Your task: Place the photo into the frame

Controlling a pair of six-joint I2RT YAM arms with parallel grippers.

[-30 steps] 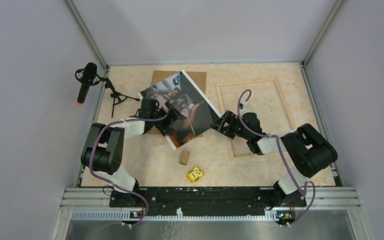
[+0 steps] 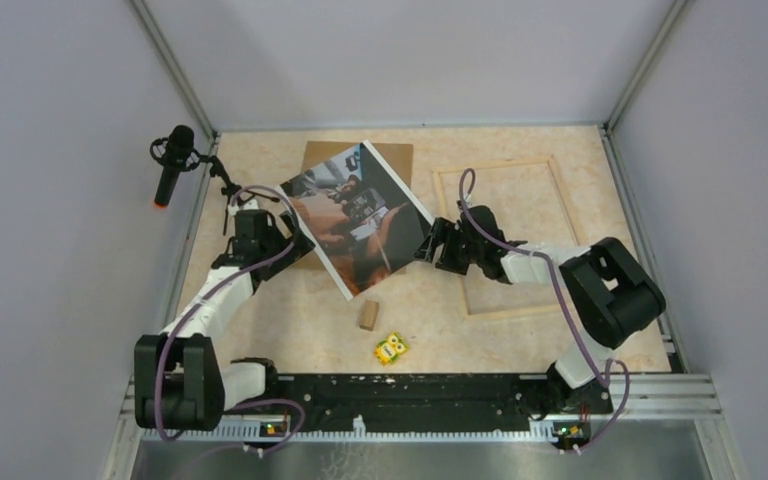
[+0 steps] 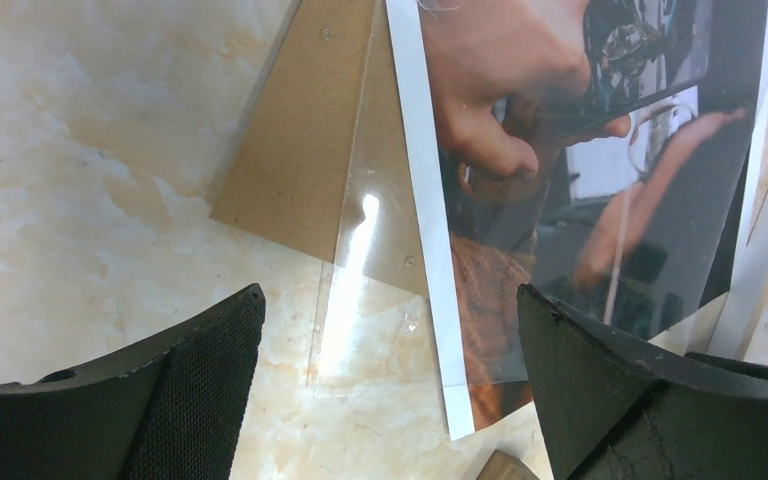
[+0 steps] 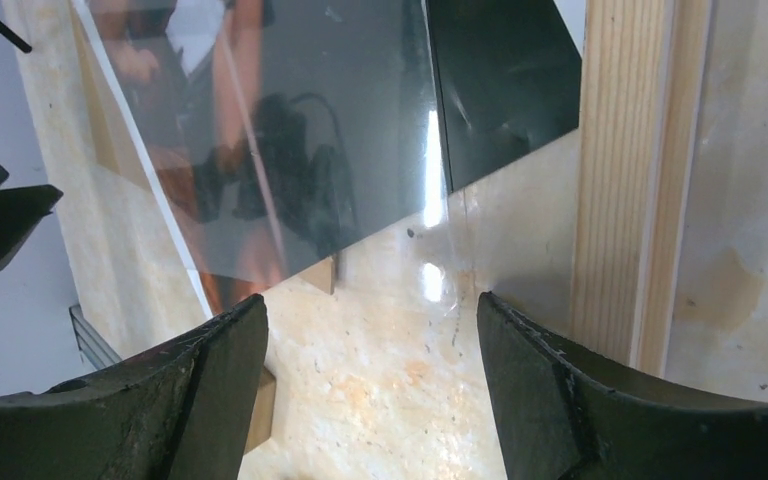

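The photo (image 2: 345, 215) lies aslant on the brown backing board (image 2: 392, 155), its lower corner reaching past the board. A clear sheet (image 3: 360, 330) covers part of the photo, shifted from its edges. On the right lies the empty wooden frame (image 2: 500, 312). My left gripper (image 2: 303, 243) is open over the photo's left edge, nothing between its fingers. Near the photo's right corner and the frame's left bar (image 4: 620, 180), my right gripper (image 2: 435, 246) is partly open. Its fingers (image 4: 215, 370) stand apart, with the clear sheet's corner seen beyond the gap; contact cannot be told.
A small wooden block (image 2: 369, 315) and a yellow owl-shaped item (image 2: 391, 348) sit at the front of the table. At the back left, a microphone (image 2: 172, 165) stands on a small tripod. The front left of the table is bare.
My left gripper has moved from over the photo to its left edge, coming a little farther forward on the way. The right gripper has shifted slightly left. Photo and frame look unmoved.
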